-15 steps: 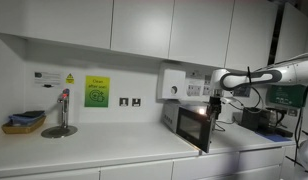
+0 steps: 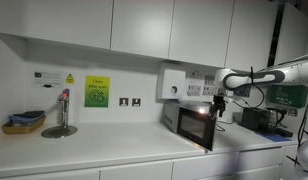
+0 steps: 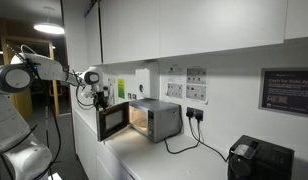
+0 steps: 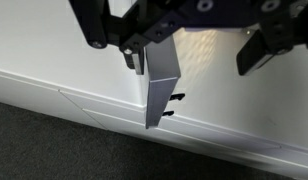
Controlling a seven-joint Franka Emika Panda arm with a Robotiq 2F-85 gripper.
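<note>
A microwave [image 3: 166, 122] stands on the counter with its door [image 3: 114, 119] swung wide open. In exterior view 1 the dark face of the door [image 2: 194, 126] is turned toward the camera. My gripper [image 2: 218, 103] hangs at the free edge of the door, near its top. From the wrist, the grey door edge [image 4: 161, 85] runs down beside the left one of my fingers [image 4: 133, 58]; whether they touch I cannot tell. The gripper is open, its two fingers well apart. Part of the microwave's lit inside shows at the top of that view.
White cupboards [image 2: 139, 25] hang above the counter [image 2: 119, 151]. A tap [image 2: 62, 115] and a basket [image 2: 24, 122] stand at its left end. A black appliance [image 3: 259, 160] is on the microwave's other side. The counter's middle is clear.
The arm has risen a little and the gripper has shifted slightly right in exterior view 1. The microwave door has swung a little toward closed.
</note>
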